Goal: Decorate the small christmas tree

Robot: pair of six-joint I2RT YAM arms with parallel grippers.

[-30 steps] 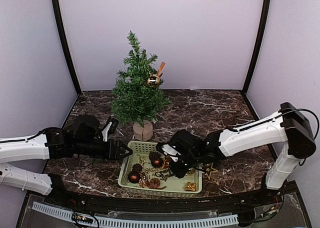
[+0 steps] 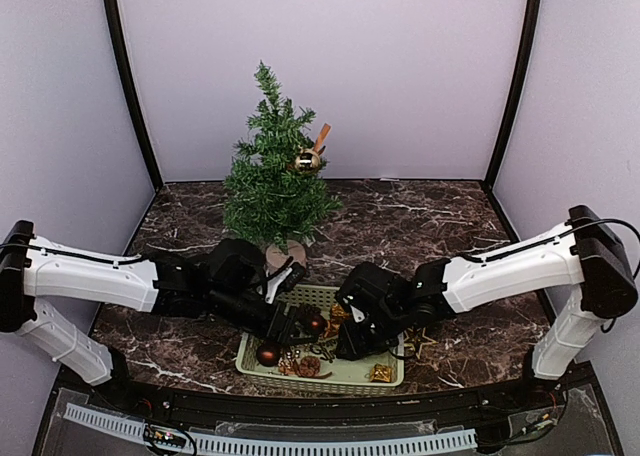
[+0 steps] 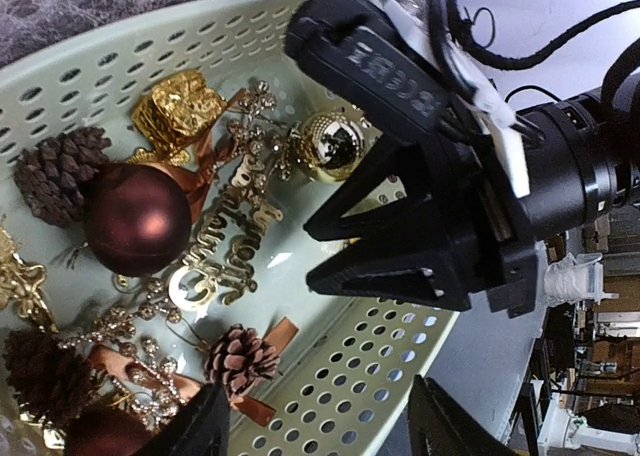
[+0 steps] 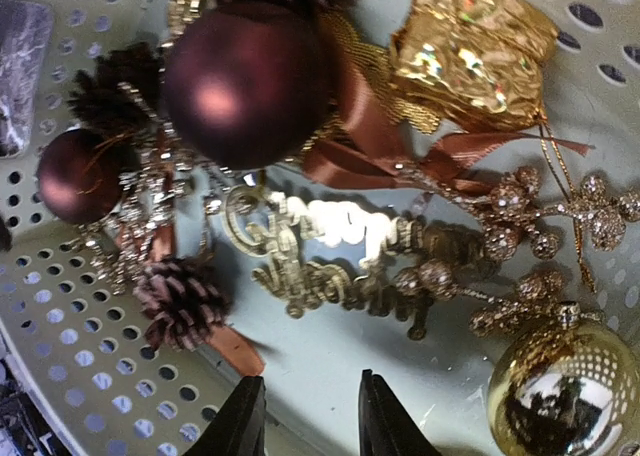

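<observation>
The small tree [image 2: 275, 166] stands on a wooden base, a gold bauble [image 2: 306, 160] with ribbon on it. The pale basket [image 2: 355, 381] below holds two dark red baubles [image 3: 138, 221], pinecones [image 3: 240, 358], gold lettering [image 4: 330, 276], gold wrapped parcels [image 4: 470, 46], glittery sprigs and a gold bauble [image 4: 558, 386]. My left gripper [image 2: 285, 326] hangs over the basket's left half; in its wrist view its fingertips show apart at the bottom edge. My right gripper [image 2: 354, 342] is low over the basket's right half, its fingertips apart and empty in its wrist view.
The marble table [image 2: 420, 216] is clear behind and beside the tree. A gold star [image 2: 424, 351] lies right of the basket. Walls enclose the back and sides. The two grippers are close together over the basket.
My left arm has moved right and down over the basket. My right gripper has shifted slightly. The tree is unchanged.
</observation>
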